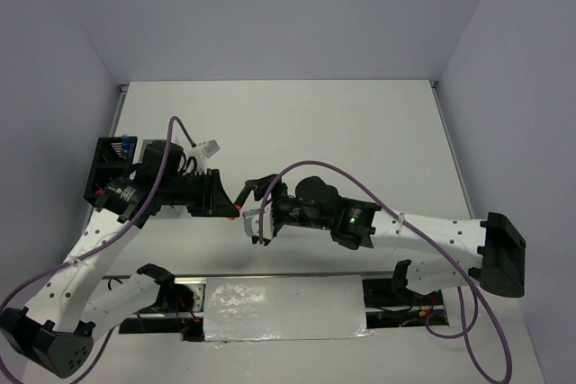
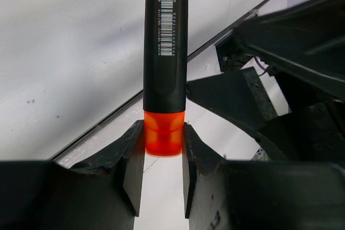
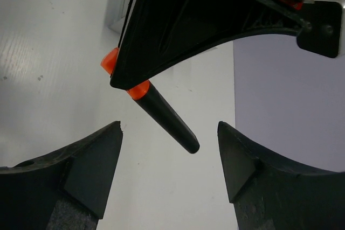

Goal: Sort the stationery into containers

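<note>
A black marker with an orange end (image 2: 166, 52) is held in the air by my left gripper, which is shut on its orange part. The marker's black end points away from the fingers. In the right wrist view the same marker (image 3: 170, 122) slants between the spread fingers of my right gripper, farther out than their tips as far as I can tell. That gripper is open, and I cannot tell whether either finger touches the marker. From above, both grippers meet near the table's middle left, around the marker (image 1: 242, 197).
A black compartmented container (image 1: 105, 161) with a few coloured items stands at the table's left edge, partly behind the left arm. A light-coloured container (image 1: 171, 211) is mostly hidden beneath that arm. The table's back and right (image 1: 360, 132) are bare.
</note>
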